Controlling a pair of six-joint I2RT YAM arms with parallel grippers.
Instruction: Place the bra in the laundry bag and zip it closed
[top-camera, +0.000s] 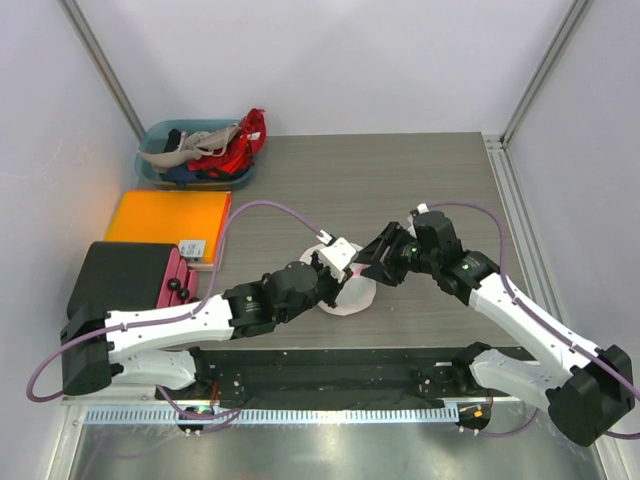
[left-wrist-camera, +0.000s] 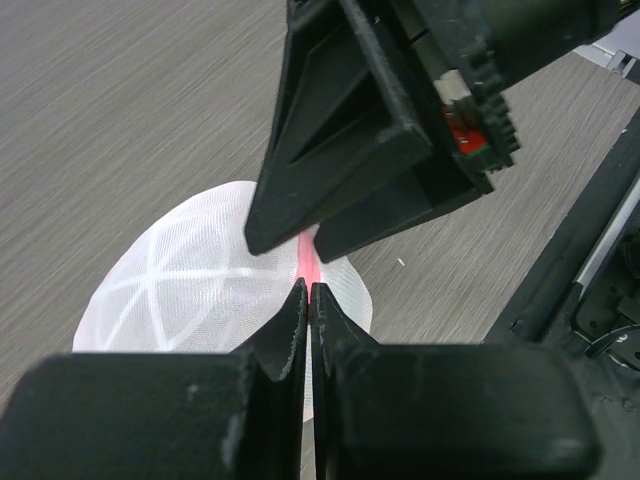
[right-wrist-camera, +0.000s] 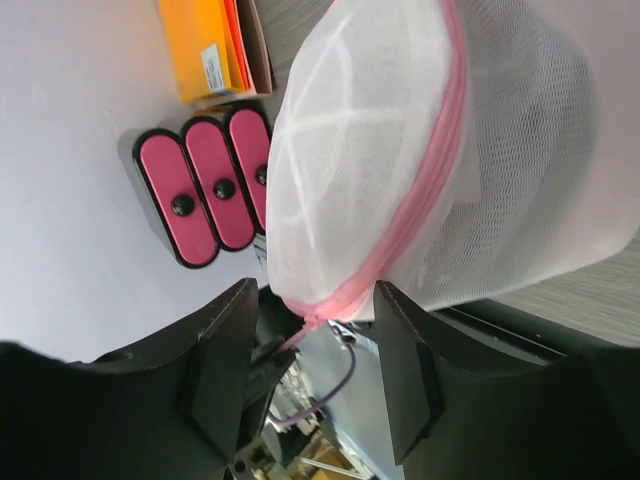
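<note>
The white mesh laundry bag lies on the grey table with its pink zipper strip running up between the grippers; in the right wrist view the bag (right-wrist-camera: 350, 150) fills the middle, pink zipper along it. My left gripper is shut at the pink strip's end, its fingertips over it. My right gripper (top-camera: 365, 262) is part open, its fingertips just beyond the left one at the pink strip, the bag between and beyond its fingers in the right wrist view. I cannot make out a bra inside the bag.
A teal bin (top-camera: 150, 135) with red and beige fabric sits at the back left, beside an orange box (top-camera: 160, 220) and a black case with pink panels (top-camera: 120, 275). The table's back and right are clear.
</note>
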